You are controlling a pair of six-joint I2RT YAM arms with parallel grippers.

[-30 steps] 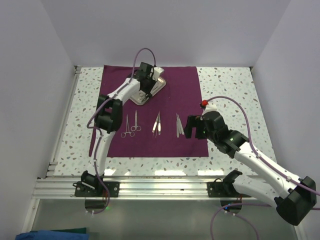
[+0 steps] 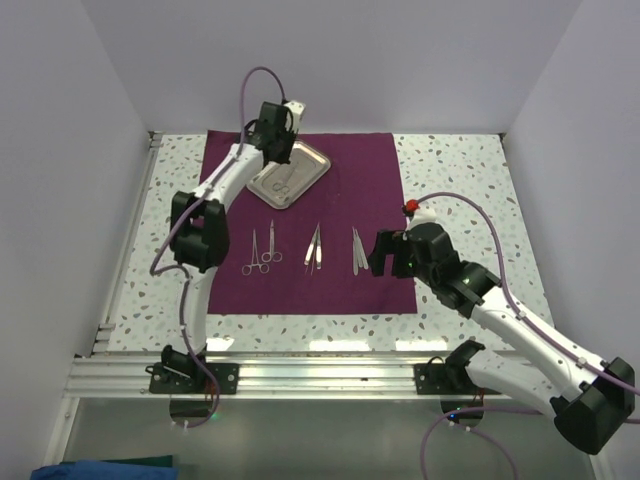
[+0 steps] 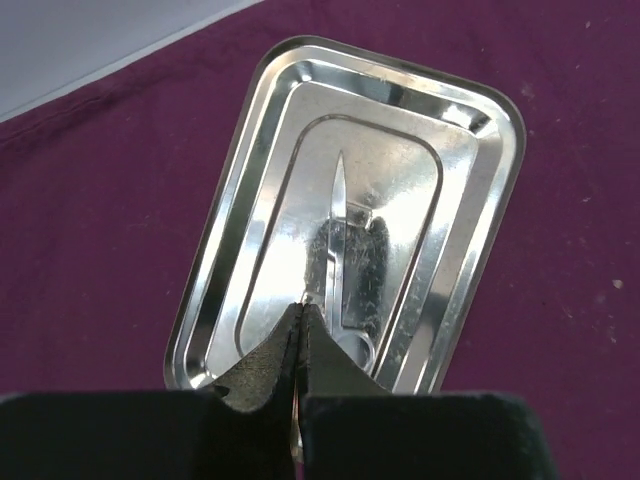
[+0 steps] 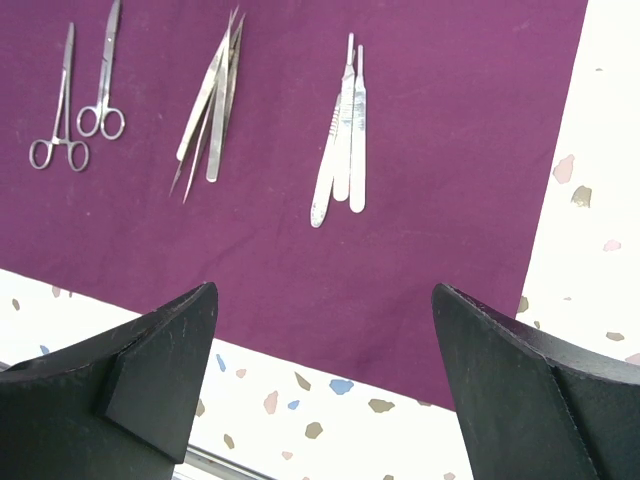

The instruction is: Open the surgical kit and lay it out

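A steel tray (image 2: 310, 185) (image 3: 478, 210) lies at the back of the purple cloth (image 2: 360, 180), holding scissors (image 3: 337, 240) whose lower part is hidden by my left gripper. That gripper is shut above the tray, nothing visible between its fingers. On the cloth lie a hemostat (image 4: 62, 110), another pair of scissors (image 4: 105, 85), several tweezers (image 4: 218, 120) and three scalpel handles (image 4: 358, 150) in separate groups. My right gripper (image 2: 385, 250) is open and empty above the cloth's right side.
The speckled table (image 2: 470, 170) is bare around the cloth. Grey walls stand at the back and sides. The cloth's front part below the instrument groups is clear.
My left gripper has moved up and left in the top view, uncovering more of the tray and the scissors in it. The right arm is unchanged.
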